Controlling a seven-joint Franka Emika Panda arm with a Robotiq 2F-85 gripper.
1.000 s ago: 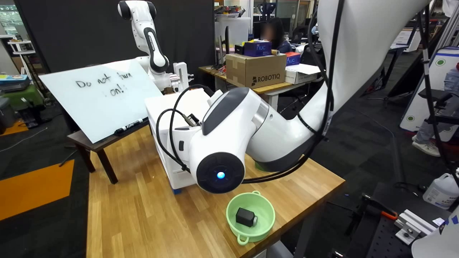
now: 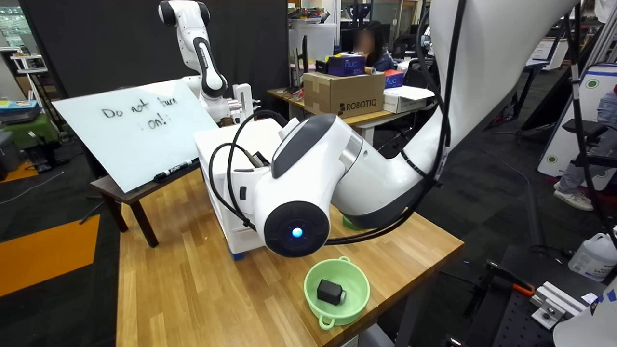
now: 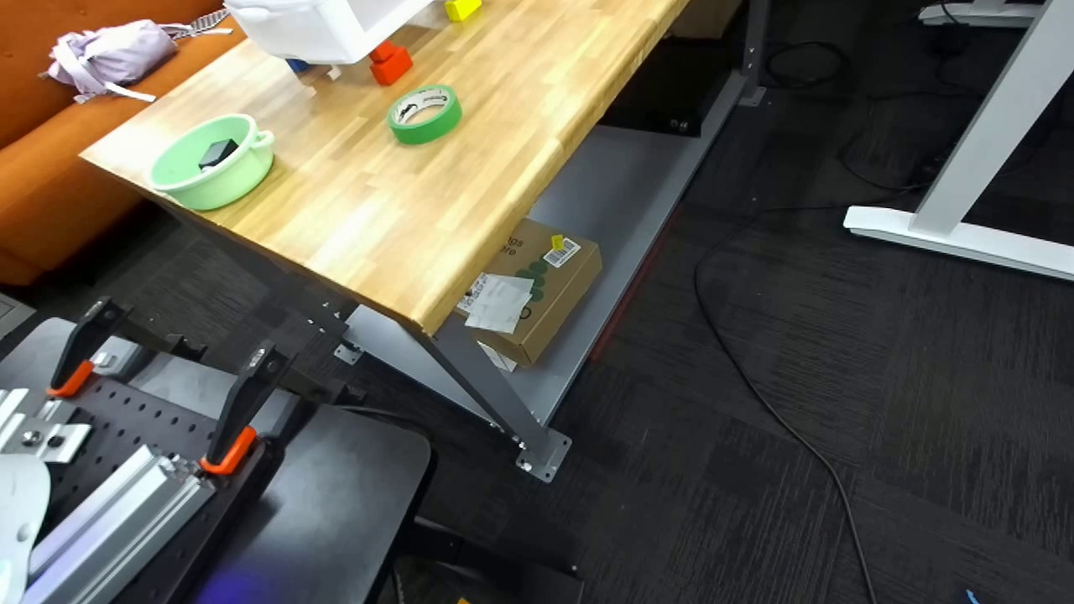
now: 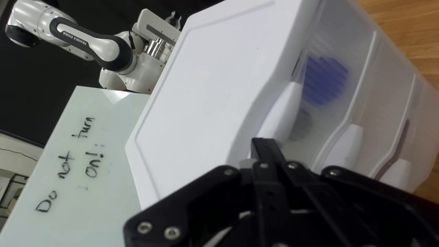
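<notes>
In the wrist view my gripper is shut, nothing showing between its fingers. Its tips are at the handle point(image 4: 284, 113) of the top drawer of a white drawer unit point(image 4: 201, 86); whether they touch it, I cannot tell. Through the unit's translucent front a blue ridged thing point(image 4: 325, 80) shows. My arm hides much of the unit in exterior view 1, gripper included. A green bowl point(image 2: 315, 280) with a black block point(image 2: 329, 292) in it stands near the table's corner.
Green tape point(image 3: 443, 119) and a red block point(image 3: 392, 66) lie on the wooden table point(image 3: 332, 216), with a yellow block point(image 3: 463, 9) farther along. A whiteboard point(image 2: 139, 133) leans beside the drawer unit. The table's front left is bare in exterior view 1.
The arm's wrist has risen very slightly in exterior view 1. The bowl, block and drawer unit show no clear movement.
</notes>
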